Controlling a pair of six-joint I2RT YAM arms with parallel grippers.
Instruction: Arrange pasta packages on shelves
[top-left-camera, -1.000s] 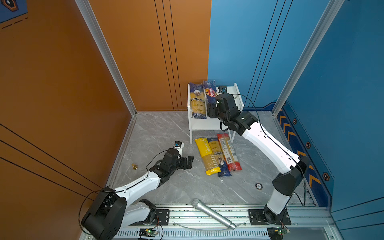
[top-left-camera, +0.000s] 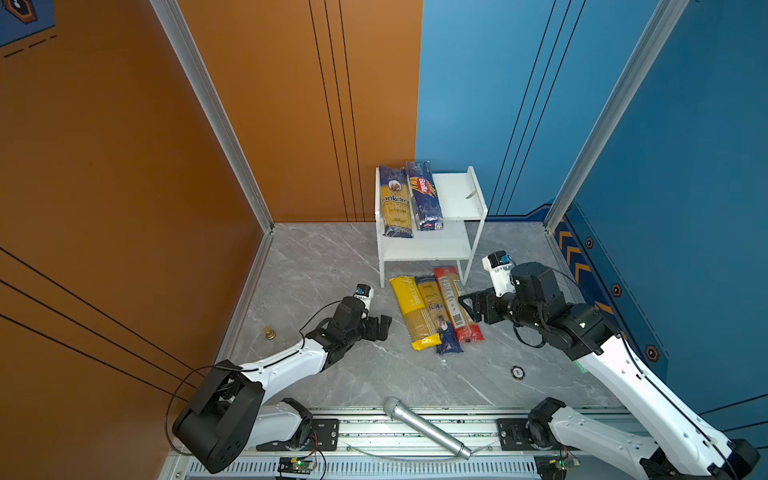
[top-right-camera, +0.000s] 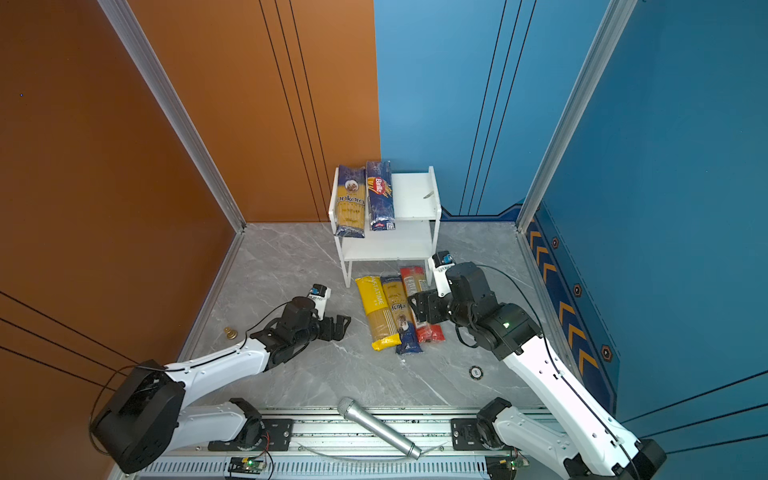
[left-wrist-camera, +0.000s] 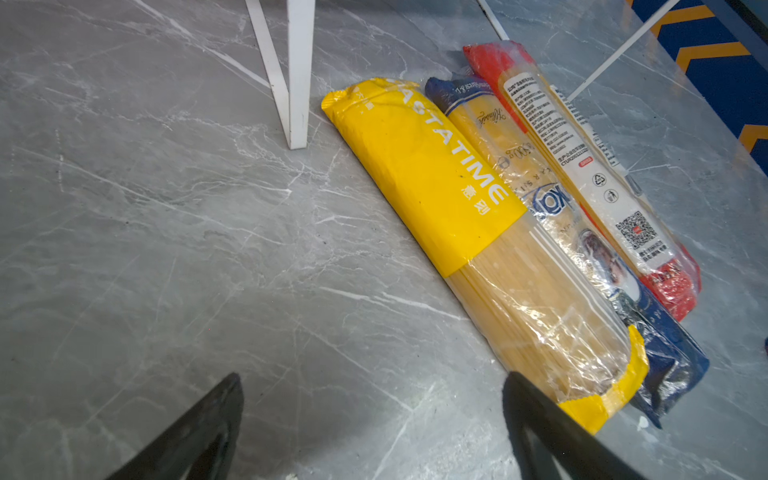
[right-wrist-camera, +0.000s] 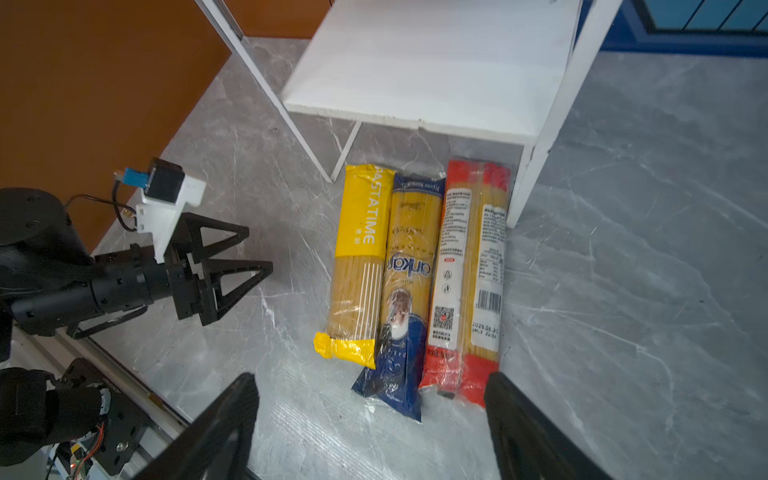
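Observation:
On the white two-tier shelf's top lie a gold-and-blue Ankara pack and a blue Barilla pack. On the floor before it lie side by side a yellow Pastatime pack, a blue-ended Ankara pack and a red-ended pack. My left gripper stands open, empty, low to the left of the yellow pack. My right gripper is open and empty above the right-hand packs, facing them.
The top shelf's right side and the lower shelf are clear. Marble floor is free left and right. A small brass piece lies far left, a small ring at front right, a metal cylinder on the front rail.
My right arm has come down and forward from the shelf's top to over the floor packs, uncovering the Barilla pack. My left gripper has shifted slightly right.

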